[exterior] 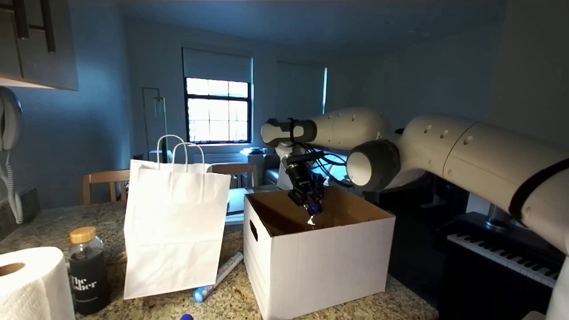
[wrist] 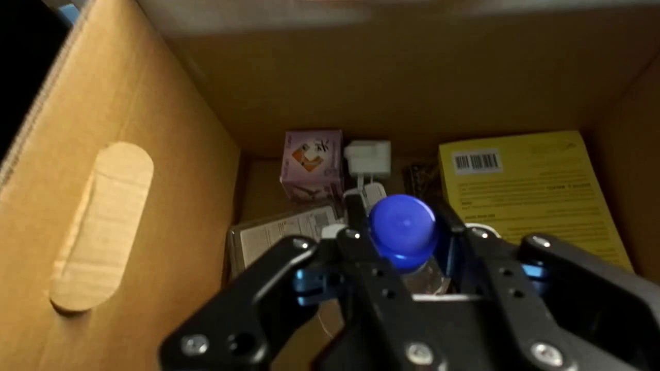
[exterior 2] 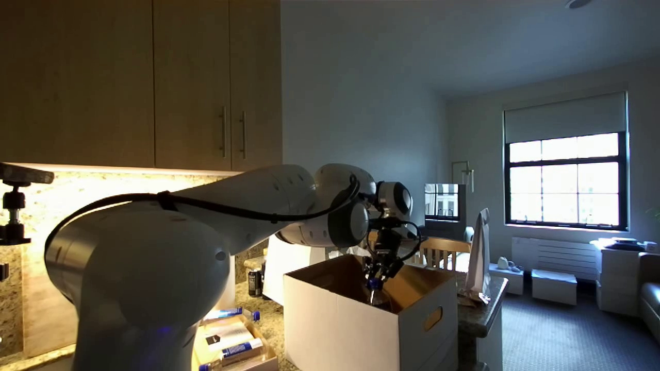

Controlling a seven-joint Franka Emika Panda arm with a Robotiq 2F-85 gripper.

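My gripper is shut on the blue cap [wrist: 403,228] of a clear bottle. In the second exterior view the clear bottle [exterior 2: 380,299] hangs below the fingers, partly inside the open white cardboard box [exterior 2: 340,327]. Its lower part is hidden by the box wall. From the first exterior view, the gripper [exterior: 313,208] points down into the white box [exterior: 330,266], and only a glint of the bottle shows above the front rim.
On the box floor lie a pink carton [wrist: 311,164], a white adapter [wrist: 368,158], a clear-windowed package [wrist: 281,235] and a yellow package [wrist: 532,191]. A white paper bag [exterior: 176,229], a dark bottle [exterior: 88,274] and a blue-and-white tube [exterior: 218,277] stand or lie left of the box.
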